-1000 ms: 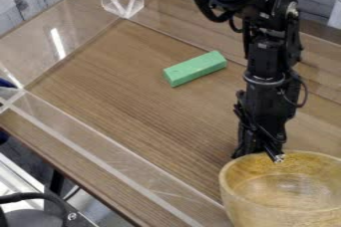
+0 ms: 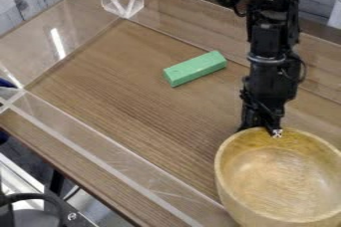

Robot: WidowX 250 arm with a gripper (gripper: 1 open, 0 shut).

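The black robot arm hangs from the top right, its gripper low at the back rim of a large tan bowl in the bottom right. The fingertips are small and dark against the rim, so whether they touch it or hold anything is unclear. A green block lies on the wooden table, left of the arm.
A clear plastic piece stands at the back left. Clear strips run along the left edge of the table. Black equipment sits at the bottom left corner. The middle of the table is open.
The arm and gripper have shifted slightly, and the tan bowl has moved upward in the view toward the back of the table.
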